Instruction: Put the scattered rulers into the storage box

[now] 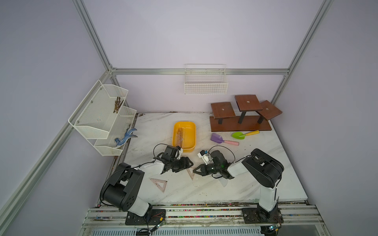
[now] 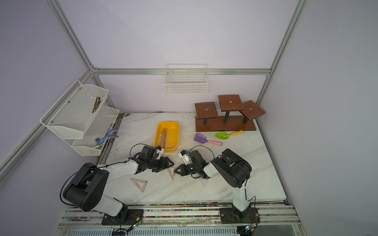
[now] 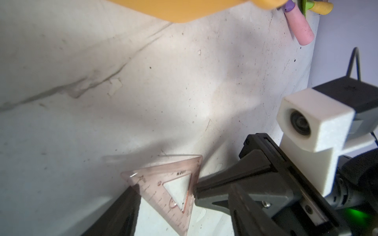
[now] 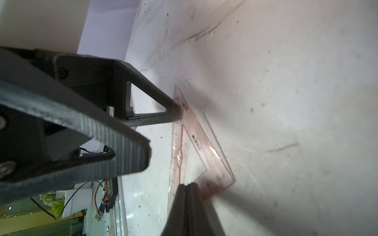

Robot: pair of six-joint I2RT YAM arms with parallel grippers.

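A clear pinkish triangular ruler (image 4: pixel 214 173) is raised off the table, its shadow set apart from its edge. My right gripper is shut on one edge of this ruler. Facing it from the other side, my left gripper stands part open, its fingers on either side of the ruler's near corner without visibly closing on it. Another pink triangular ruler (image 1: pixel 159 181) lies flat at the front left. A pale clear ruler (image 1: pixel 223 181) lies partly hidden below the right arm. The yellow storage box (image 1: pixel 191 148) behind the grippers holds pinkish rulers (image 1: pixel 179 137).
Purple (image 1: pixel 216 137) and green (image 1: pixel 237 135) toy shovels lie right of the box, before a brown tiered stand (image 1: pixel 240 123). White mesh shelves (image 1: pixel 103 131) line the left side. Both grippers are close together. Bare table lies at the front right.
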